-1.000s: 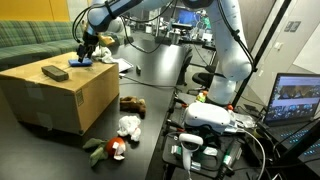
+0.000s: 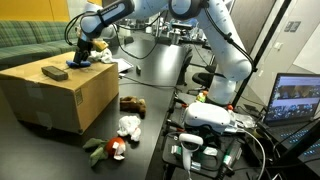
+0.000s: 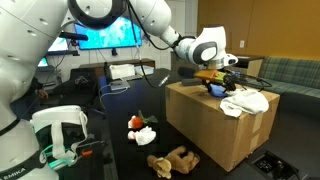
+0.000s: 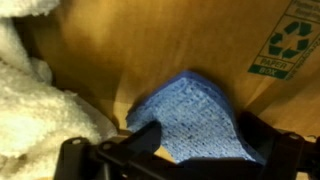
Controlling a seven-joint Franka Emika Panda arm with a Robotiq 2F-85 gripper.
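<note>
A blue cloth (image 4: pixel 192 118) lies on top of the cardboard box (image 4: pixel 150 40), and in the wrist view it fills the space between my fingers. My gripper is open around it, low over the box top; one dark finger (image 4: pixel 140 138) is left of the cloth and the other right of it. From the first exterior view the cloth (image 2: pixel 78 65) shows right under the gripper, near the box's far edge. A white fluffy cloth (image 4: pixel 40 120) lies beside the blue one, and in the second exterior view this white cloth (image 3: pixel 243 102) hangs slightly over the box edge.
A dark flat object (image 2: pixel 55 73) rests on the box's near side. Plush toys lie on the dark tabletop: a brown one (image 2: pixel 132 104), a white one (image 2: pixel 129 127) and a red-green one (image 2: pixel 106 149). A laptop (image 2: pixel 292 104) stands at the right.
The arm has come down slightly at the box, and my gripper is now lower over the blue cloth. The objects on the tabletop have not moved.
</note>
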